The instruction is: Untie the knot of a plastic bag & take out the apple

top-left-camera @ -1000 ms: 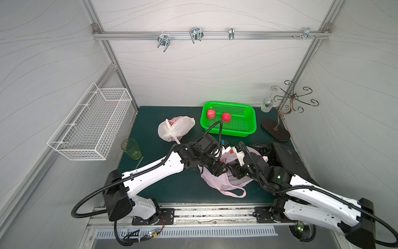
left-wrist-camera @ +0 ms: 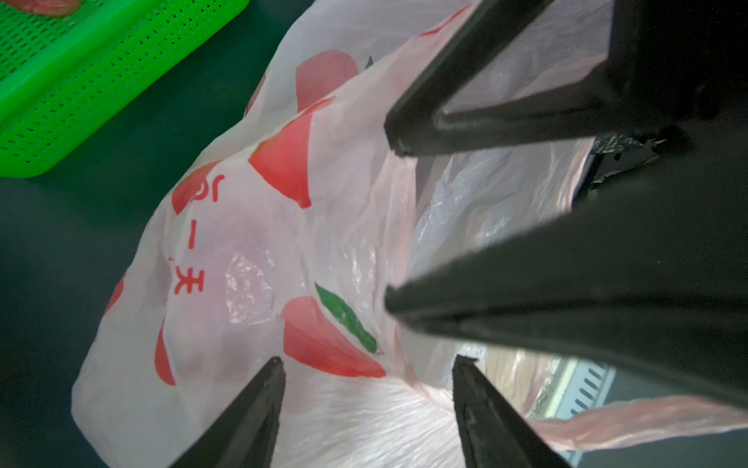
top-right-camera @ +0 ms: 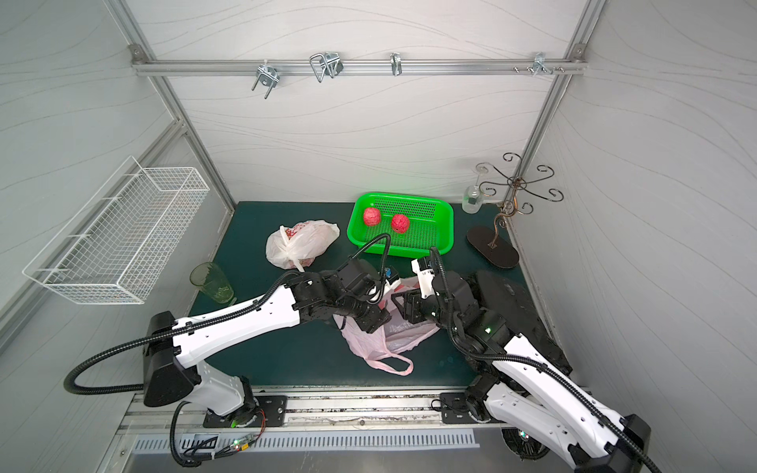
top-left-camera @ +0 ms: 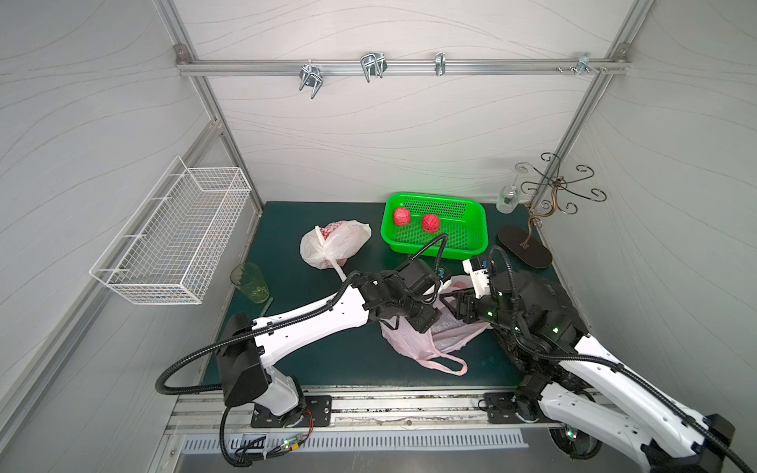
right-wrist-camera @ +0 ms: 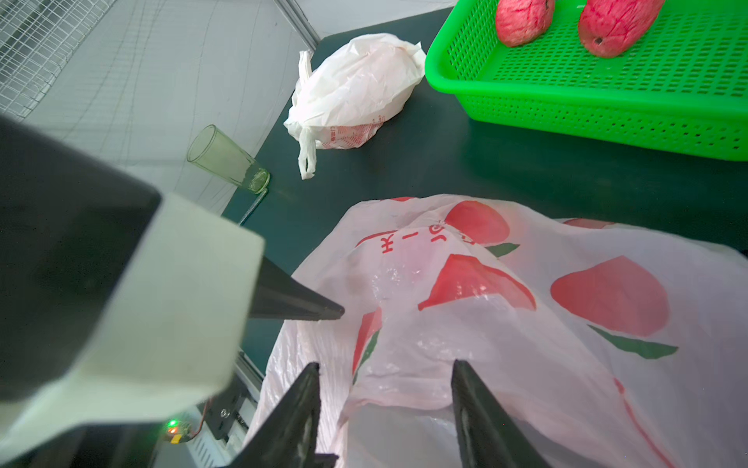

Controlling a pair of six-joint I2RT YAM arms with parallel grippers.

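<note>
A pinkish printed plastic bag [top-left-camera: 418, 347] lies loosely spread at the front centre, its inside partly showing in the left wrist view [left-wrist-camera: 233, 296]. My left gripper is over the bag with its fingers apart, nothing seen held between them. My right gripper is also apart, low over the bag's crumpled upper folds, and its fingers reach across the left wrist view. A second white bag [right-wrist-camera: 354, 89], with red showing through, sits tied at the back left. I cannot see an apple inside the pink bag.
A green basket [top-left-camera: 465, 248] at the back holds two red fruits [right-wrist-camera: 615, 23]. A glass [top-left-camera: 250, 280] stands at the left, a wire rack [top-left-camera: 142, 268] hangs on the left wall, a metal stand [top-left-camera: 524, 244] is at the right. Bare table shows front left.
Both grippers have moved a little to the right, and my right gripper has also risen. The pink bag's upper part is partly shifted; the other objects are unchanged.
</note>
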